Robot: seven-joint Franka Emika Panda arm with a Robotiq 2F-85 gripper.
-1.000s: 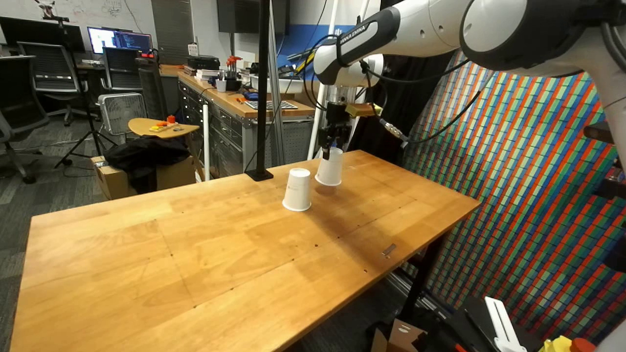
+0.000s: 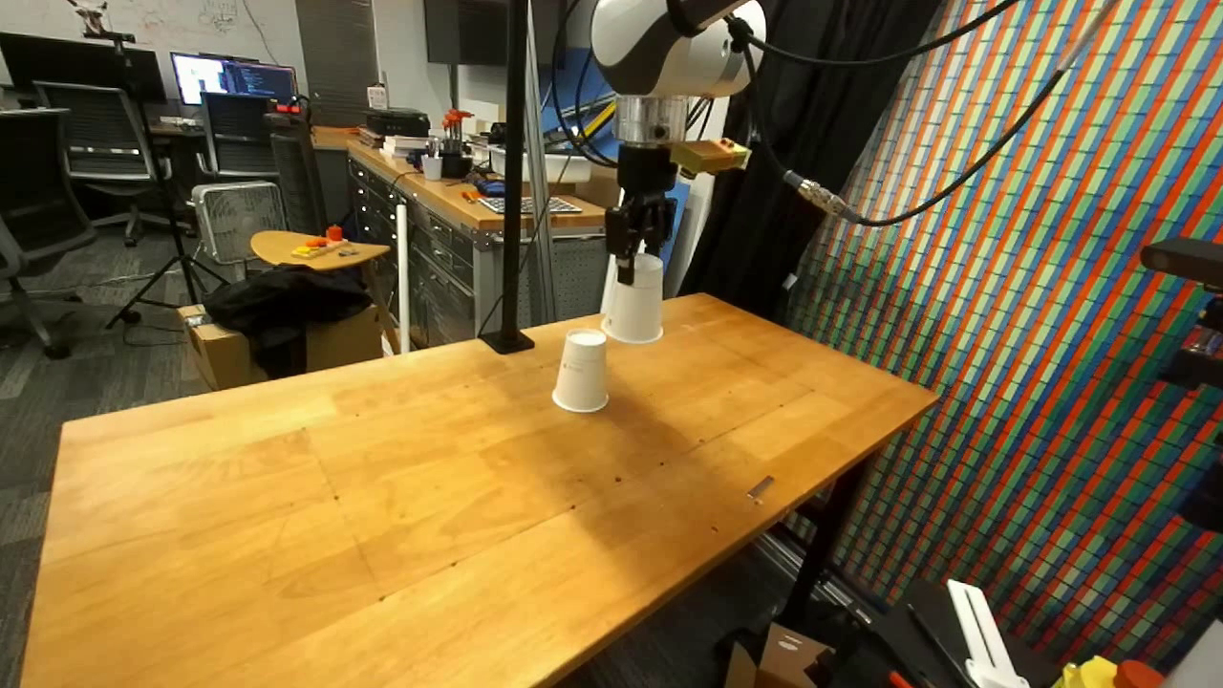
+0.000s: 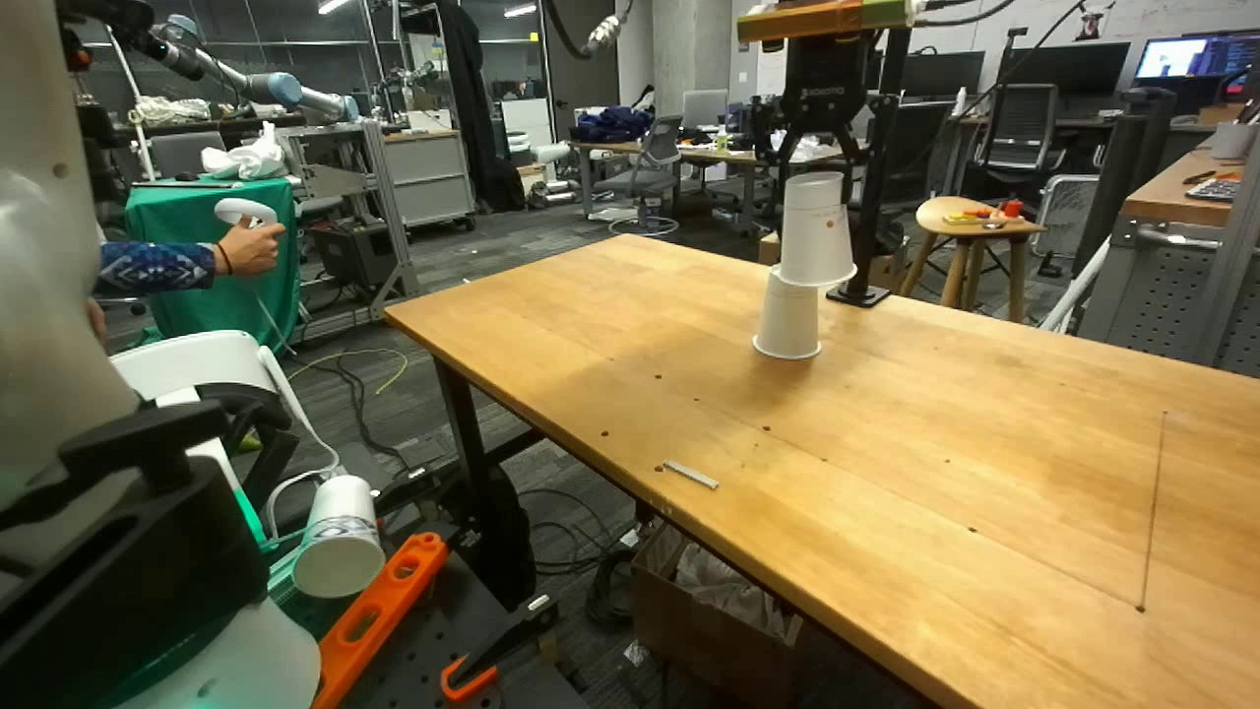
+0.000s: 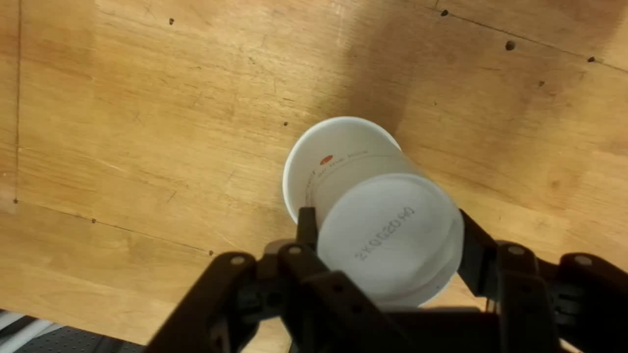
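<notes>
Two white paper cups are in view, both upside down. One, the raised cup [image 2: 636, 308], is between the fingers of my gripper [image 3: 818, 169], which is shut on it near its base. In the wrist view the raised cup's printed base [image 4: 382, 235] faces the camera, and a small red mark shows on its side. The other, the standing cup [image 2: 581, 373], rests on the wooden table [image 2: 378, 505]. Exterior view 2 has the raised cup overlapping the top of the standing cup [image 3: 787, 321], while exterior view 1 puts it behind and to the right, apart from it.
A black post [image 2: 506, 342] rises from the table's far edge, close to the cups. A small grey strip [image 3: 690, 474] lies near another edge. Most of the tabletop is bare.
My gripper and the cup in it have risen and shifted slightly left in exterior view 1. The arm's upper links have moved mostly out of the picture. The standing cup has stayed put.
</notes>
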